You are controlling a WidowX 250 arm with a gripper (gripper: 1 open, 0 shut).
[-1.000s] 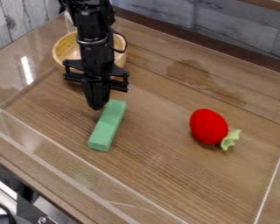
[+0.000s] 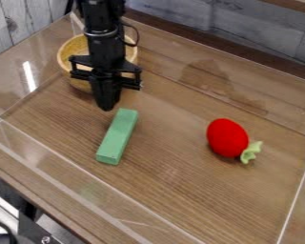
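Observation:
The black gripper (image 2: 108,101) hangs in the upper left of the camera view, fingers pointing down and shut, with nothing visible between them. Its body covers part of a yellow bowl (image 2: 76,51) behind it. Just below and right of the fingertips, a green bar (image 2: 117,136) lies on the wooden table. At the right lies a red strawberry-like object (image 2: 228,137) with a pale green top.
The wooden table (image 2: 181,200) is clear in the middle, at the back right and at the front. A dark cable shows at the lower left edge, off the table.
The gripper has moved a little up and back, toward the yellow bowl, away from the green bar. The bar and red object have not moved.

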